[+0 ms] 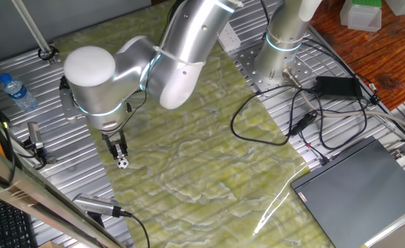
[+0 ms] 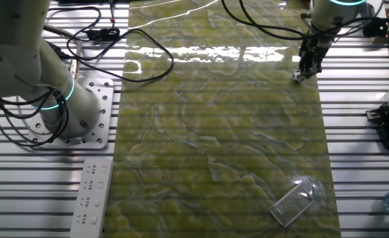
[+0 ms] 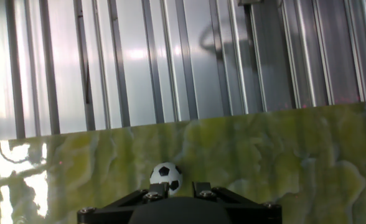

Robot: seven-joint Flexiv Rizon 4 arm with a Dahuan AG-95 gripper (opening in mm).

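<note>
A small black-and-white toy football (image 1: 122,164) rests on the green marbled mat (image 1: 189,172), close to the mat's edge. My gripper (image 1: 118,147) points down right at the ball. The wrist view shows the gripper open, with a gap between its two black fingertips. There the ball (image 3: 166,176) appears just beyond the left fingertip, off to one side of the gap; whether they touch I cannot tell. In exterior view 2 the ball (image 2: 298,77) is partly covered by the gripper (image 2: 307,71).
A flat metal grater (image 2: 292,203) in clear wrap lies on the mat. Black cables (image 1: 257,141) loop over the mat's far side near a closed laptop (image 1: 361,193). A water bottle (image 1: 18,92) and a microphone-like device (image 1: 96,204) stand off the mat. The mat's middle is clear.
</note>
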